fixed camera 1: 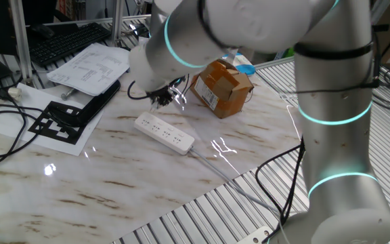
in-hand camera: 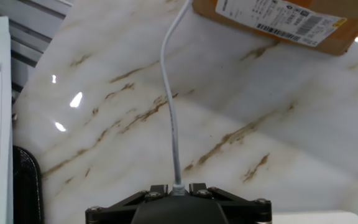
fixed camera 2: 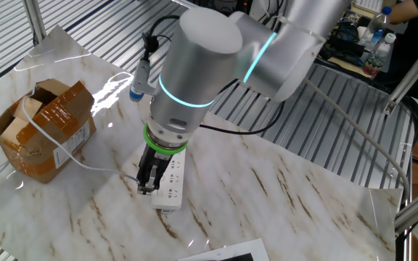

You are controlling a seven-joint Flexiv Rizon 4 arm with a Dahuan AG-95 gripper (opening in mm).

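A white power strip (fixed camera 1: pixel 164 134) lies on the marbled table. It shows beside my gripper (fixed camera 2: pixel 146 190) in exterior view 2, and only its white edge (in-hand camera: pixel 319 218) appears at the bottom of the wrist view. A thin white cable (in-hand camera: pixel 169 81) runs down to my gripper, which is shut on the cable's end. The fingers hide whatever plug is on that end. In exterior view 2 the cable (fixed camera 2: pixel 64 148) passes over the cardboard box to the fingertips. From exterior view 1, my gripper (fixed camera 1: pixel 162 102) is just behind the strip's far end, partly dark and blurred.
An open cardboard box (fixed camera 1: pixel 223 89) stands near the gripper. Papers (fixed camera 1: pixel 89 68) and a black object (fixed camera 1: pixel 83 108) lie on the other side, by a printed marker sheet. The strip's grey cord (fixed camera 1: pixel 229 177) crosses the table edge. Marble in front of the strip is clear.
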